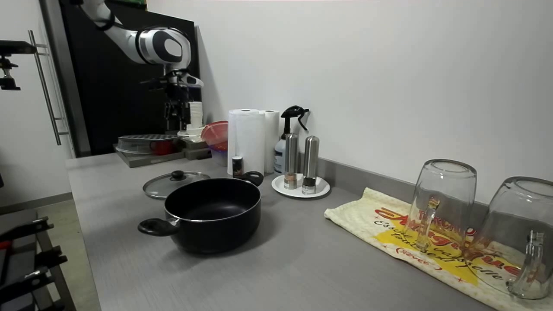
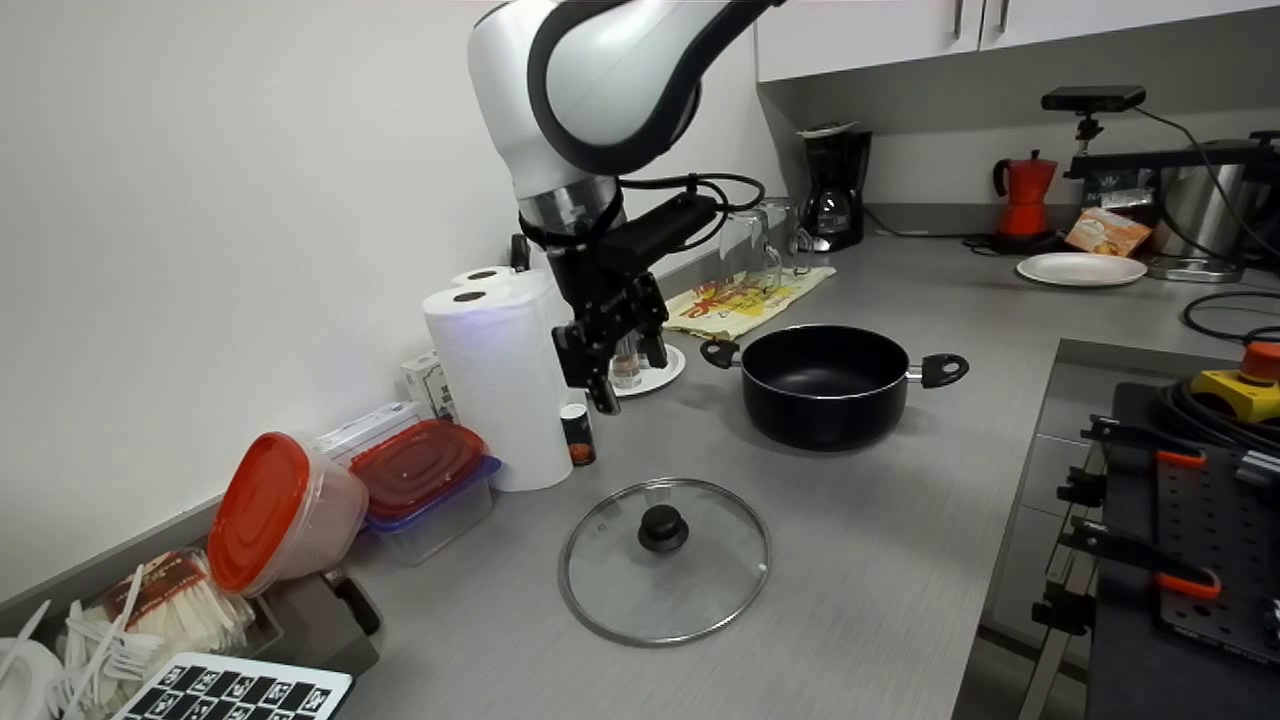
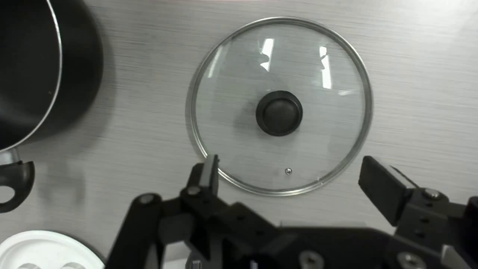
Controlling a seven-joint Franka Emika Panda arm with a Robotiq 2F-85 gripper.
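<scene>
The glass lid lies flat on the counter, its round black knob facing up. Beside it stands the black pot, uncovered and with nothing visible inside. My gripper is open above the counter, its fingers wide apart and nothing between them. In the wrist view the fingertips sit near the lid's lower edge, with the knob farther up the picture. From the second exterior view, the gripper hangs high, pointing down, in front of the paper towel rolls.
Paper towel rolls, a small dark shaker and red-lidded containers line the wall. Two steel mills stand on a white plate. Glass mugs rest on a printed towel. Counter around the lid is mostly clear.
</scene>
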